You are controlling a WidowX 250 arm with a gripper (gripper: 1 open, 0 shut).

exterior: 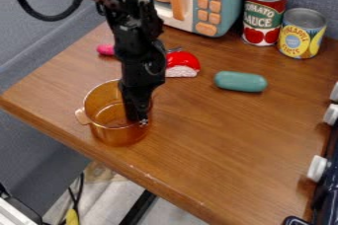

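The black gripper (134,111) reaches down into an orange-brown pot (101,123) near the left front of the wooden table. Its fingertips are low inside the pot, by the right side of the wall; whether they are open or shut, or hold anything, is hidden or too dark to tell.
A red and white object (183,65) and a pink one (106,50) lie behind the arm. A teal cylinder (240,81), two cans (264,12), a toy microwave (201,2) and a stove (325,185) stand around the back and right. The middle is clear.
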